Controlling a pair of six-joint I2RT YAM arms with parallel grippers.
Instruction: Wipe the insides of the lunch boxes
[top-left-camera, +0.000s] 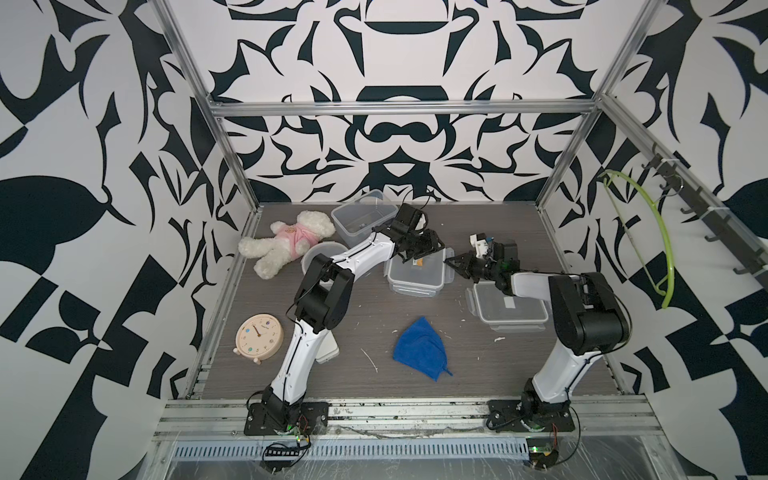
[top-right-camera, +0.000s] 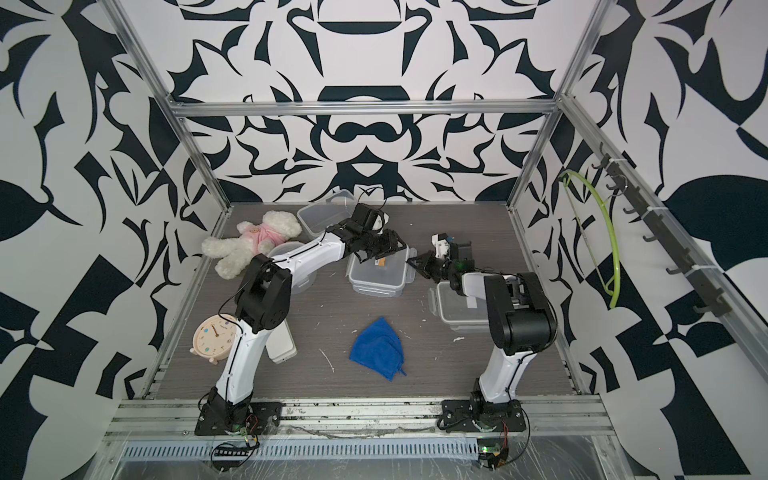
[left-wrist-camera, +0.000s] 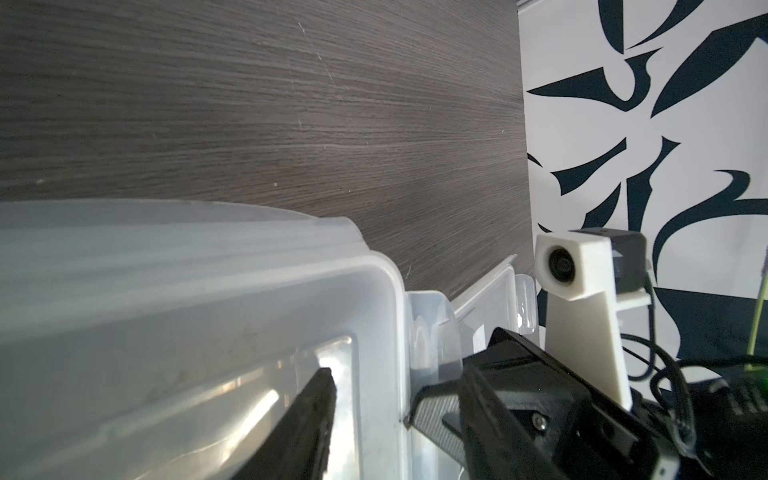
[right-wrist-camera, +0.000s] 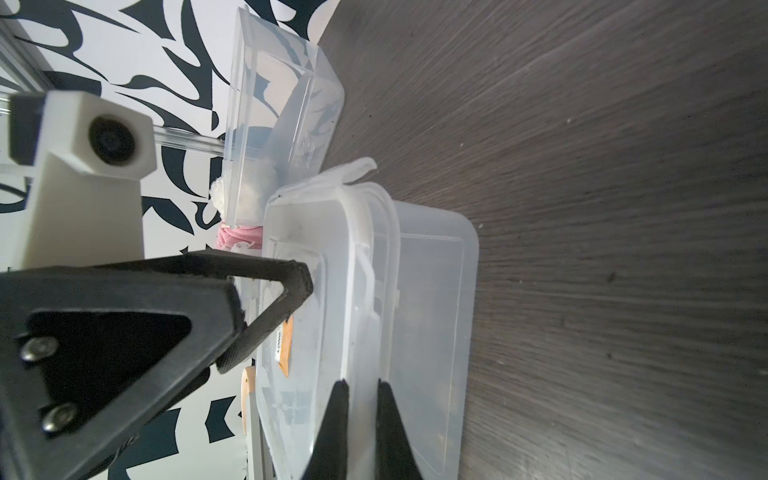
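Note:
The middle lunch box has its translucent lid on, with a small orange mark on top. Above this lid my left gripper stands open, nothing between its fingers. At the box's right side, my right gripper is shut on the clear side flap of the lid, seen edge-on between the fingers. A second lidded lunch box stands to the right, partly under the right arm. An empty clear box without a lid stands at the back. The blue cloth lies flat in front.
A white teddy bear and a round clear tub lie at the back left, the tub partly behind the left arm. A clock and a white object sit front left. Bare table surrounds the cloth.

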